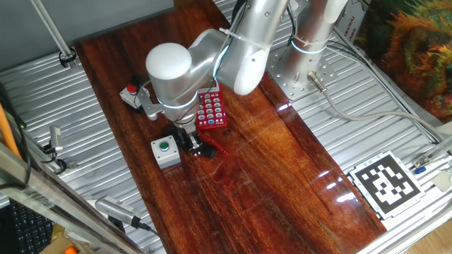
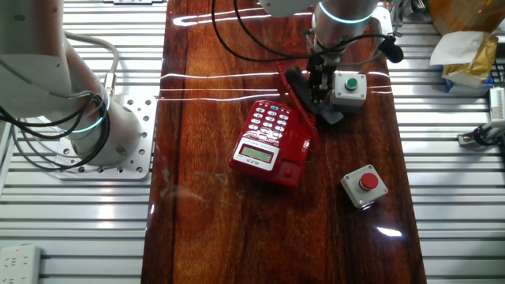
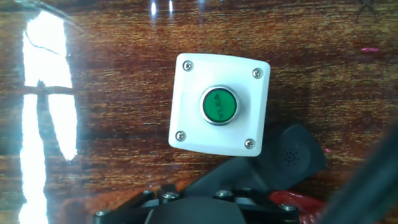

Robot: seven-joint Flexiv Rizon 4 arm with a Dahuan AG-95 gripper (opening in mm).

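A red desk telephone [image 2: 272, 143] with white keys lies on the wooden table. Its dark handset [image 2: 331, 117] is off the base, tethered by a coiled red cord [image 2: 293, 93]. Beside the handset stands a white box with a green button [image 3: 219, 104], whose top faces the wrist camera squarely. My gripper [image 1: 193, 147] points down at the handset, next to that box. Along the bottom of the wrist view only dark gripper parts show, with the handset [image 3: 292, 155] partly behind them. The fingertips are hidden, and whether they touch the handset is unclear.
Another pale box with a red button [image 2: 368, 182] sits near the table edge, beyond the telephone. Bare wood [image 1: 282, 183] fills the table's near and right side in exterior view 1. A black-and-white marker board [image 1: 385, 184] lies off the table's corner.
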